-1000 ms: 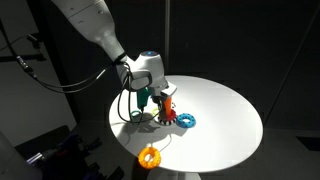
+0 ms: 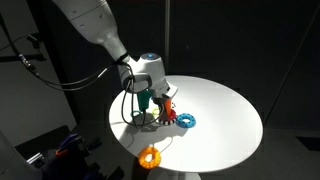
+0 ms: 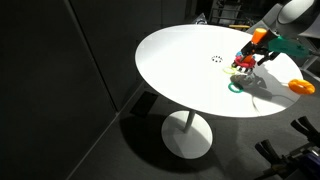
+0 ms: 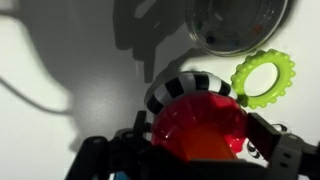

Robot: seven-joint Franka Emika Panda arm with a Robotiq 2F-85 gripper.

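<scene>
A red object (image 4: 185,118) with a black-and-white checked band (image 4: 190,84) sits below my gripper in the wrist view. An orange piece (image 4: 206,144) stands out from the red object toward the camera. The open fingers lie to either side of the two in that view; contact cannot be made out. From exterior view 1, the orange piece (image 2: 168,103) appears upright above the red object (image 2: 170,114), right beside my gripper (image 2: 158,98). Exterior view 2 has the red object (image 3: 243,65) partly hidden near the table's right side.
On the round white table (image 2: 225,125), a blue ring (image 2: 186,120) lies close by on the right. An orange ring (image 2: 150,157) is near the front edge. A yellow-green ring (image 4: 263,78) and a clear round dish (image 4: 236,22) adjoin the red object. The table's right half is otherwise clear.
My gripper has turned and shifted slightly at the orange piece over the last second. The rings and the red object look unmoved.
</scene>
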